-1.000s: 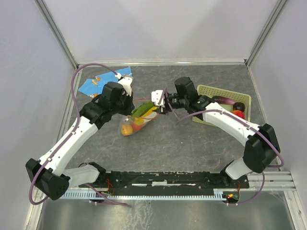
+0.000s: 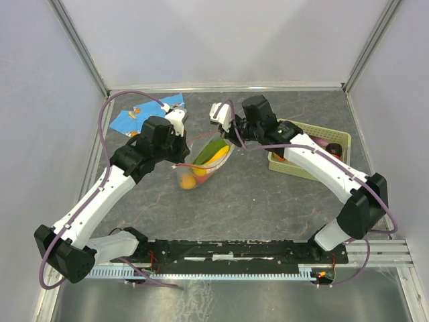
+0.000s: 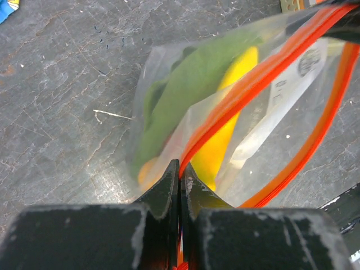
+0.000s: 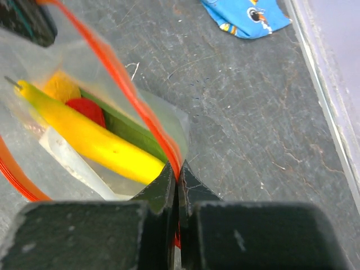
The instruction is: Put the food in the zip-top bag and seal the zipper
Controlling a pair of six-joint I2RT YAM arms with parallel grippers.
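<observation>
The zip top bag hangs between my grippers near the table centre, holding a green item, a yellow banana-like item, a red item and orange-yellow food. My left gripper is shut on the bag's edge by its orange zipper strip. My right gripper is shut on the other end of the bag's rim, at the same orange strip. The bag's mouth gapes open between them.
A green basket with more food stands at the right, partly behind the right arm. A blue cloth lies at the back left. The table front is clear.
My right gripper has moved slightly up and toward the back, carrying the bag's edge with it. The left gripper is nearly still; the food in the bag has shifted a little.
</observation>
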